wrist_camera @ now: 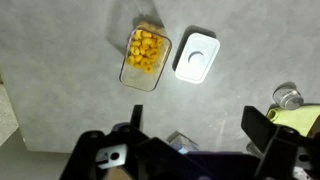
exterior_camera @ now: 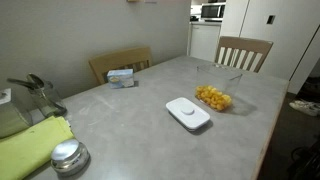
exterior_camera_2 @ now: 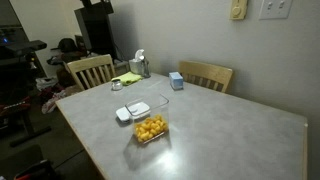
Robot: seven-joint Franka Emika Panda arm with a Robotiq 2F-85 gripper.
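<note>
My gripper is open in the wrist view, its two dark fingers wide apart and nothing between them. Ahead of it on the grey table stands a clear rectangular container [wrist_camera: 129, 77] partly filled with small yellow-orange pieces [wrist_camera: 147, 50]. Beside that container lies a white rounded box [wrist_camera: 197, 58]. Both also show in the exterior views, the yellow pieces [exterior_camera: 213, 98] through clear walls and the white box [exterior_camera: 188, 113] closer to the cloth side. The gripper's fingers appear in only one exterior view, at the upper left.
A small blue-grey box [exterior_camera: 121, 77] sits near the wall-side chair [exterior_camera: 120, 62]. At one end are a green cloth [exterior_camera: 30, 150], a round metal tin [exterior_camera: 70, 157] and a glass holding utensils [exterior_camera: 47, 97]. Much of the table [exterior_camera_2: 220, 135] is bare.
</note>
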